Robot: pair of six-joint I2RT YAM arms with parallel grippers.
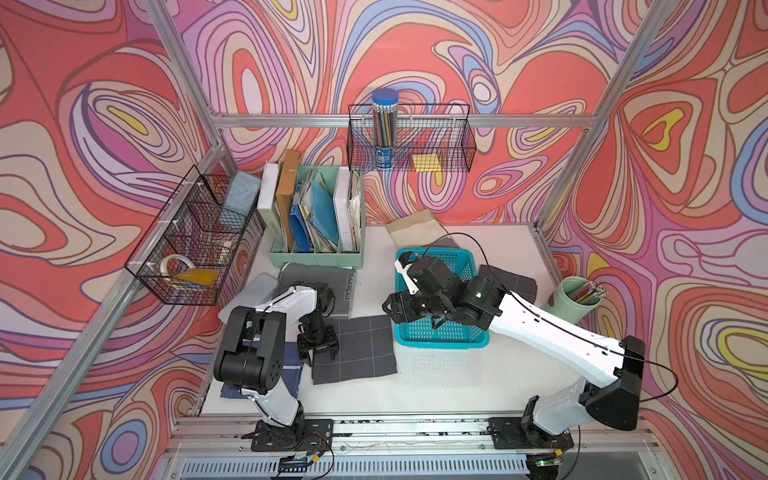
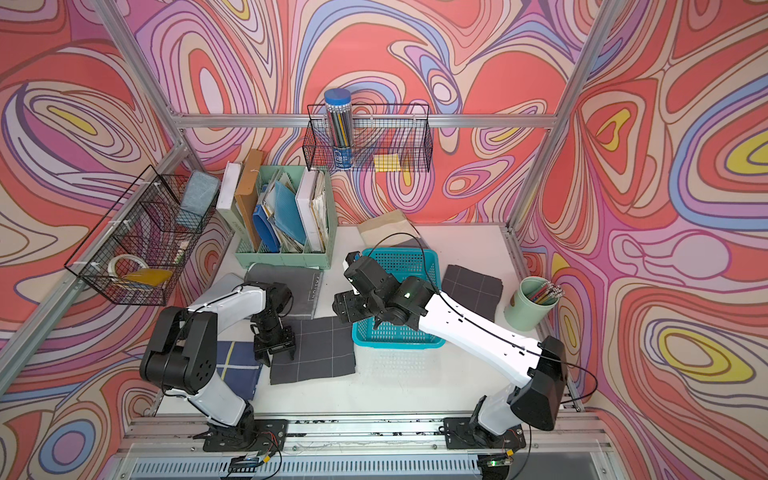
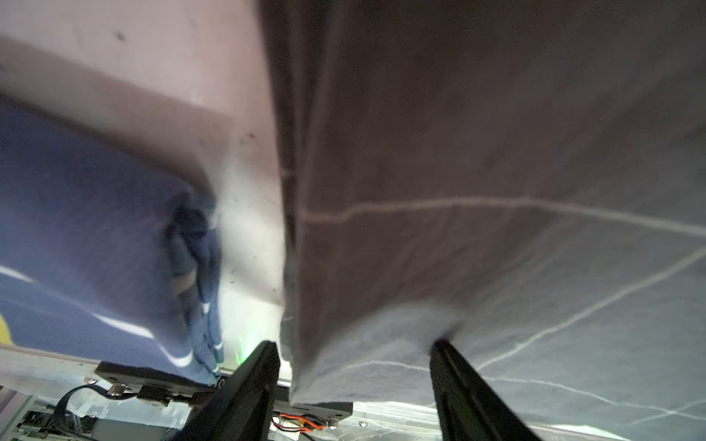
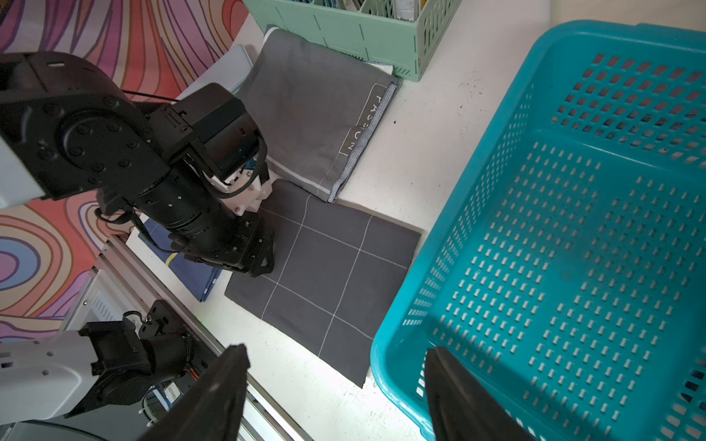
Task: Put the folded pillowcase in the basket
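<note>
A flat, folded dark grey cloth with thin white grid lines point(image 1: 364, 348) lies on the table left of the turquoise basket point(image 4: 450, 220). My left gripper stands open over this cloth's left edge; I see no cloth pinched between its fingers. Whether the fingertips touch the fabric is hard to tell. Above the basket's left rim, my right gripper point(image 1: 395, 309) hangs open and empty. As far as the right wrist view reaches, the basket's floor is bare.
A plain grey folded cloth with lettering point(image 4: 316, 103) lies behind, a blue one point(image 3: 88, 235) to the left. Another dark grid cloth point(image 2: 472, 289) lies right of the basket. A green file box point(image 1: 316, 260) stands behind. The front right table is clear.
</note>
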